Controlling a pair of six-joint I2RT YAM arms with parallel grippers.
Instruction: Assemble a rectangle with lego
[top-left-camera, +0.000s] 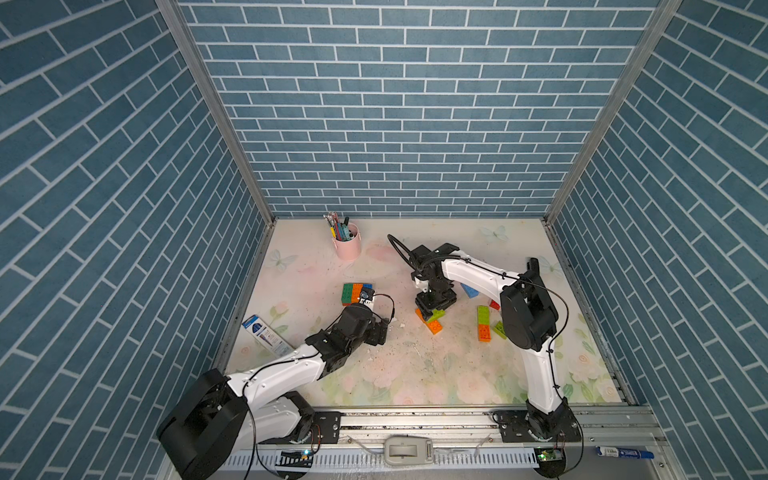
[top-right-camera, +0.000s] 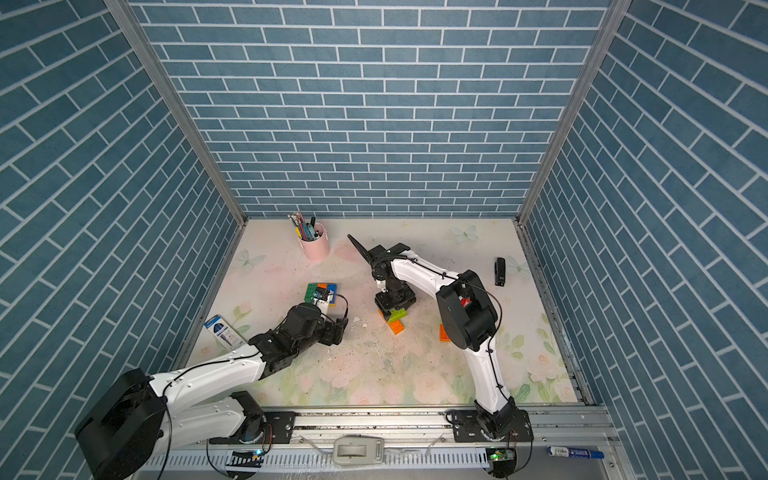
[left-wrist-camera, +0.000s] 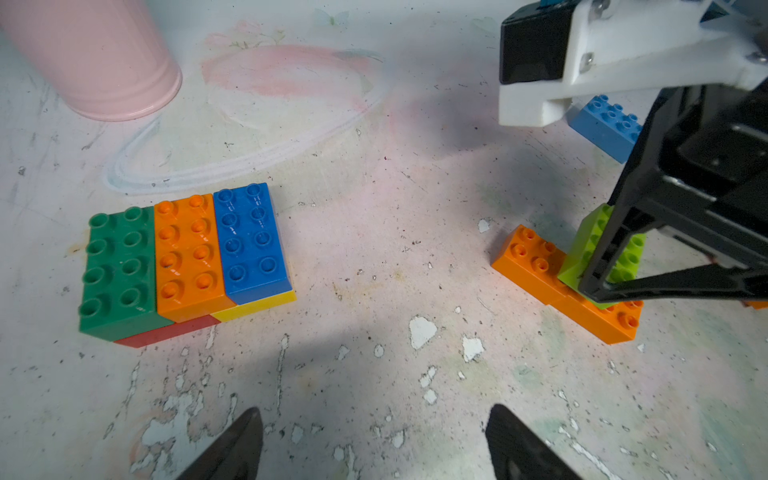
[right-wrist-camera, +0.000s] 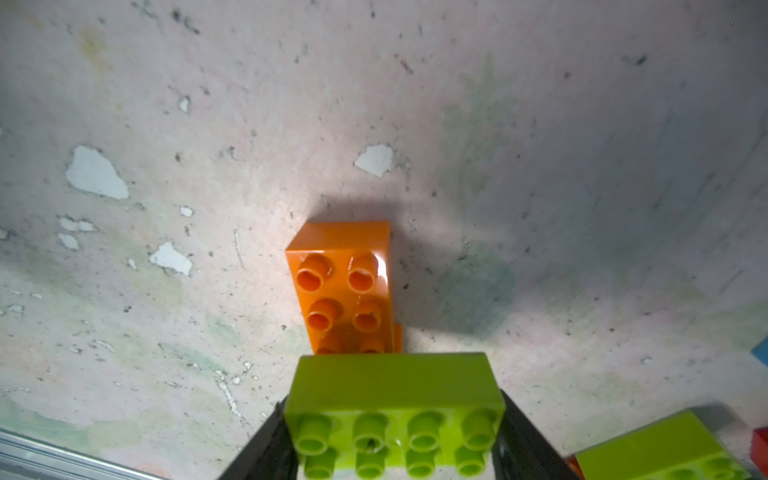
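A lime-green brick (right-wrist-camera: 396, 384) lies crosswise on top of orange bricks (left-wrist-camera: 552, 272), seen in both wrist views. My right gripper is open around that green brick, one finger at each of its short ends. To the left in the left wrist view stands a joined block with a green brick (left-wrist-camera: 120, 272), an orange brick (left-wrist-camera: 192, 256) and a blue brick (left-wrist-camera: 252, 240) on top, over a red brick (left-wrist-camera: 168, 332) and a yellow brick (left-wrist-camera: 256, 306). In front of it my left gripper has its fingers apart, with nothing between them.
Loose bricks lie on the right: a light blue brick (left-wrist-camera: 606, 128), a lime-green brick (top-left-camera: 483, 313) beside an orange brick (top-left-camera: 484, 333), and a red brick (top-left-camera: 494, 305). A pink pen cup (top-left-camera: 347, 244) stands at the back. The front middle of the table is clear.
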